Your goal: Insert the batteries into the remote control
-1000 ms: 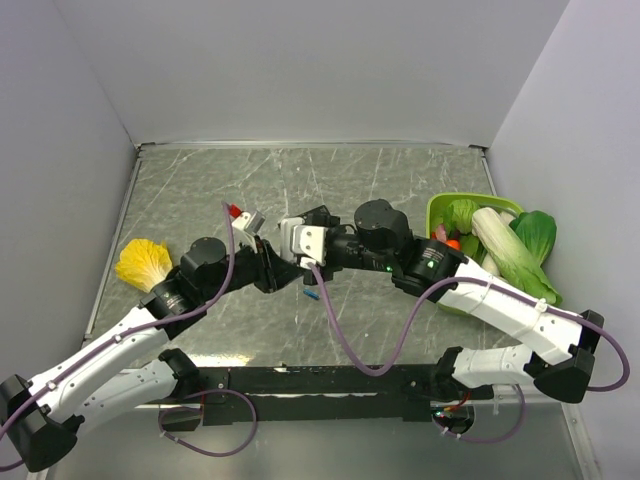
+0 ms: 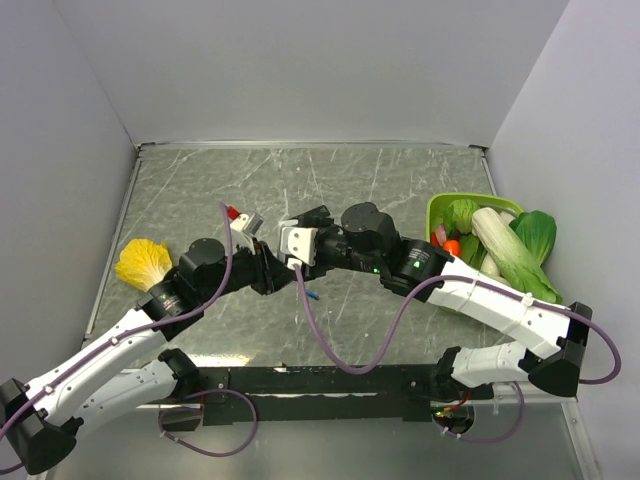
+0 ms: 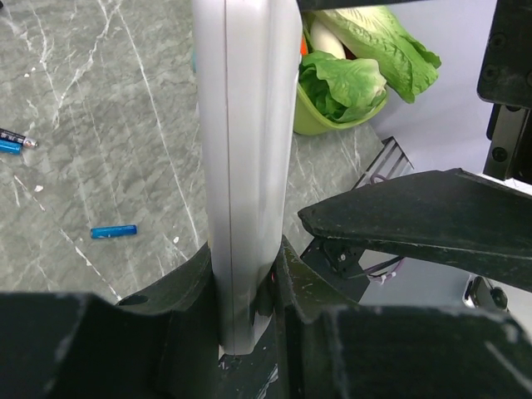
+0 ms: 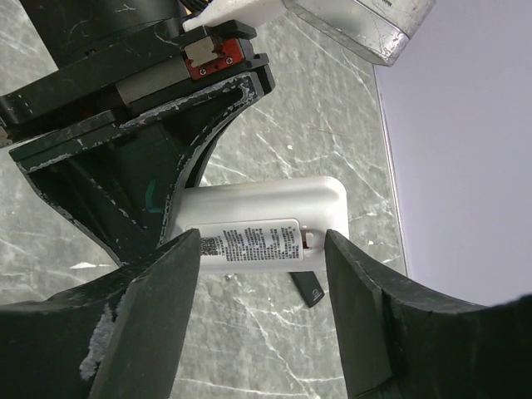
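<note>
My left gripper is shut on the white remote control (image 3: 245, 125), which rises lengthwise through the left wrist view. The remote (image 4: 266, 195) lies across the right wrist view with its battery bay facing me; a printed label (image 4: 259, 243) and a metal contact show there, and no battery is visible in it. My right gripper is open in front of the bay, one fingertip near each end, nothing visible between. A blue battery (image 3: 114, 231) lies on the table, with another blue battery (image 3: 9, 147) and a dark battery (image 3: 18, 138) at the left edge.
A green basket of vegetables (image 2: 434, 215) stands at the right. A yellow cabbage (image 2: 143, 263) lies at the far left, and a red thing (image 2: 232, 212) is behind the left gripper. Just beyond the right gripper a black object lies on the grey table (image 2: 310, 175).
The right arm has shifted slightly left toward the left gripper, its purple cable swinging along with it. The left arm holds almost still.
</note>
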